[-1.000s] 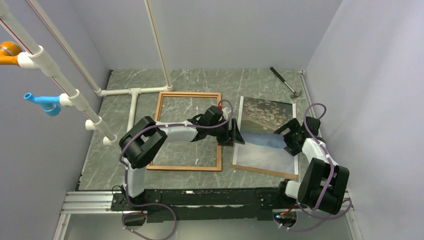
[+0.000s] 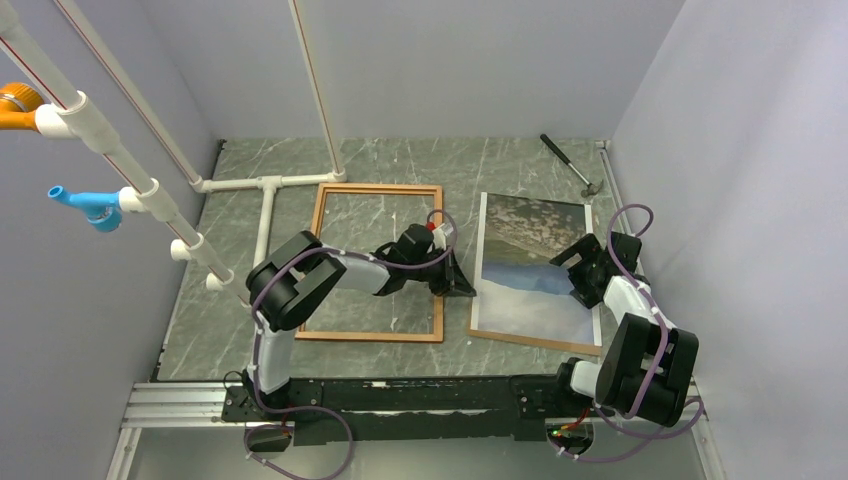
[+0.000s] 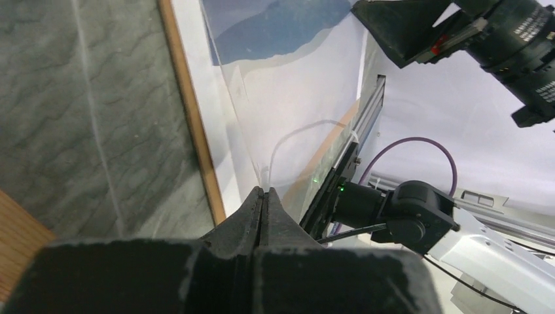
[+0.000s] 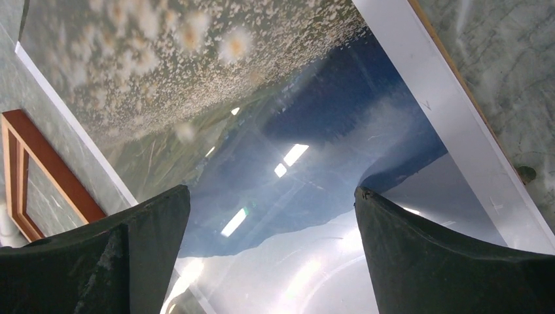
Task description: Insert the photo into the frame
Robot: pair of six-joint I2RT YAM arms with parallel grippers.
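The photo [image 2: 535, 265], a landscape with a white border, lies on the right side of the table, on a thin wooden backing board [image 2: 540, 342]. Glare and a clear edge in the wrist views suggest a transparent sheet [image 3: 243, 131] over it. The empty wooden frame [image 2: 375, 337] lies flat to the left. At the photo's left border my left gripper is shut, and nothing shows between its fingertips; whether they touch the sheet I cannot tell. My right gripper stands open above the photo's right part, its fingers apart with nothing held.
A hammer [image 2: 570, 163] rests at the back right, behind the photo. White pipes [image 2: 265, 183] with valves stand along the left side. My left arm [image 2: 360, 272] crosses over the frame. A narrow strip of bare table [image 2: 457, 320] separates frame and board.
My left gripper has gone from open to shut and shifted slightly left and toward the front. Photo and board have slid a little to the right. The right gripper has stayed nearly still.
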